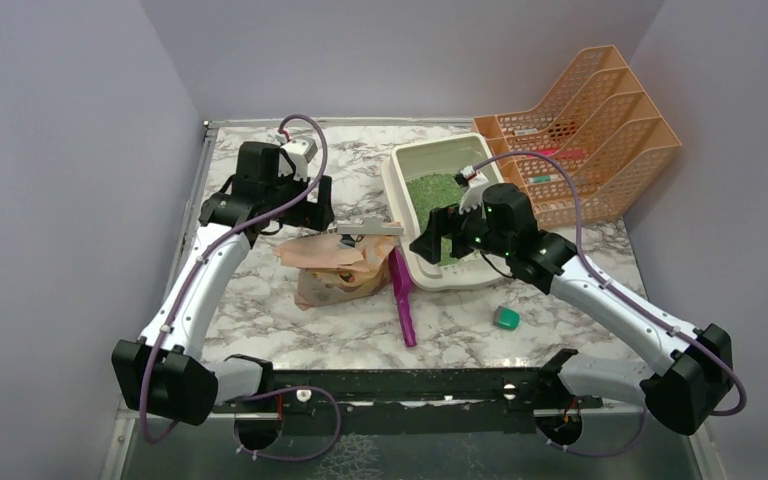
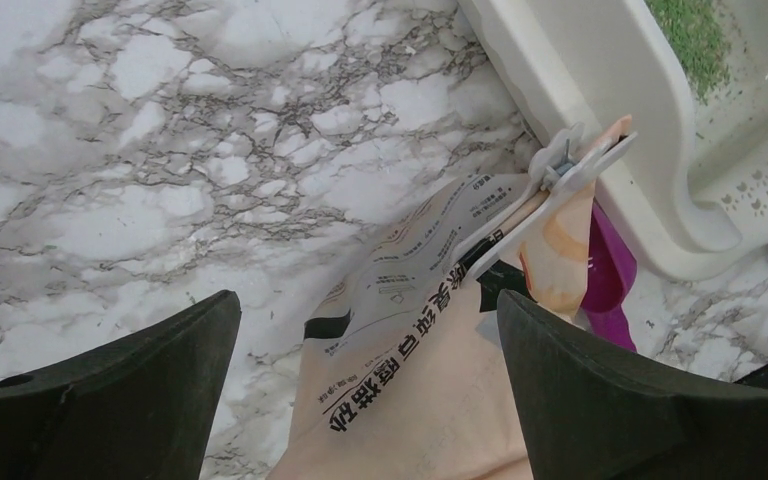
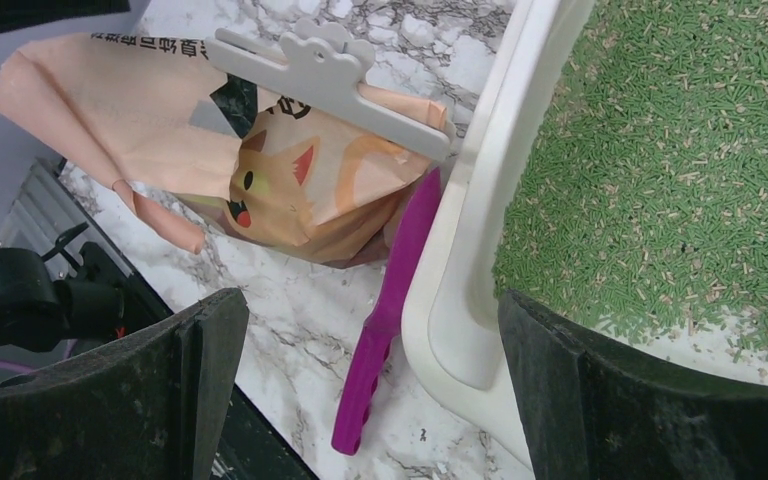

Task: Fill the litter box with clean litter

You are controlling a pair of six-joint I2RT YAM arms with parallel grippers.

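Note:
A paper litter bag point(image 1: 340, 286), its top folded and held by a white clip point(image 3: 332, 88), lies on the marble table left of the litter box. The white litter box point(image 1: 394, 205) has a layer of green pellets point(image 3: 660, 180) on its floor. Up and to the left of the bag, my left gripper point(image 1: 326, 204) stands open and empty; in its wrist view the bag point(image 2: 410, 360) shows beyond and between the fingers. Over the box's near left part hangs my right gripper point(image 1: 428, 246), open, nothing between its fingers.
A purple scoop point(image 1: 403, 305) lies between bag and box, against the box wall. A green block point(image 1: 506, 318) rests at the front right. An orange divided rack point(image 1: 600, 130) stands right of the box, at the back right. Bare table lies at the back left.

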